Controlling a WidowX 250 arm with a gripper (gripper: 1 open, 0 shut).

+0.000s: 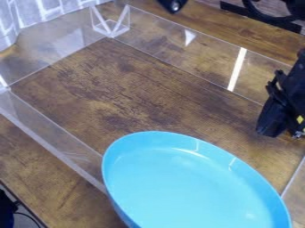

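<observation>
My black gripper (281,105) is at the right edge, partly out of frame, above the wooden floor inside the clear-walled enclosure. Whether its fingers are open or shut is hard to make out. A large light-blue oval tray (194,187) fills the lower middle. There are small yellowish specks by the gripper that I cannot identify.
Clear acrylic walls (48,134) border the wooden floor (131,93). The floor's middle and upper left are bare. A white textured sheet (24,18) lies beyond the far left corner, and dark cables show at the top right.
</observation>
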